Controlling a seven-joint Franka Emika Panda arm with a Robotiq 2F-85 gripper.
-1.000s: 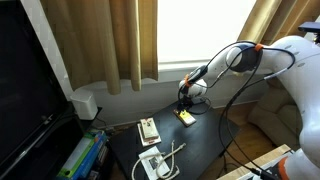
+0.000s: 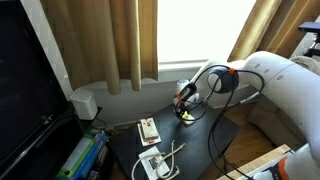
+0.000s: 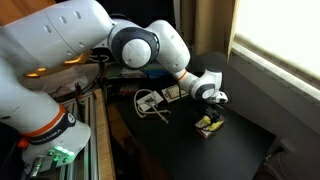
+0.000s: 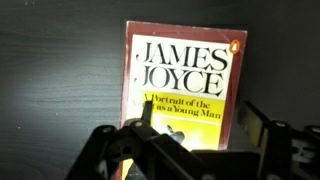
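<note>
A paperback book with a white and yellow cover, lettered "James Joyce", lies face up on the dark table. Over its lower part is my gripper, its fingers apart with a gap between them. In the wrist view the left finger overlaps the cover, while the right one is near the book's right edge. Exterior view 2 has the gripper low above the book; whether it touches is hard to tell. In exterior view 1 the arm partly covers the book.
Another light-coloured book lies left of the gripper, with a white cable nearer the front. Colourful books stand beside the table's left side. Behind the table are a wall and curtains. Bare tabletop surrounds the paperback.
The arm has come down over the paperback and now hides more of it in exterior view 1. The book and the other things appear unmoved.
</note>
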